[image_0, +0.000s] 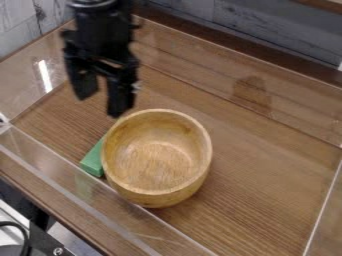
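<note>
My gripper (91, 85) is dark and blurred, hanging over the left part of the wooden tray, above and left of a round tan bowl (156, 170). I cannot tell whether it is open or shut. A green object (94, 157) lies at the bowl's left side, partly hidden behind its rim.
The wooden surface (261, 130) is clear to the right of the bowl and behind it. Clear walls edge the tray along the left and front, with a black cable (11, 226) outside at the lower left.
</note>
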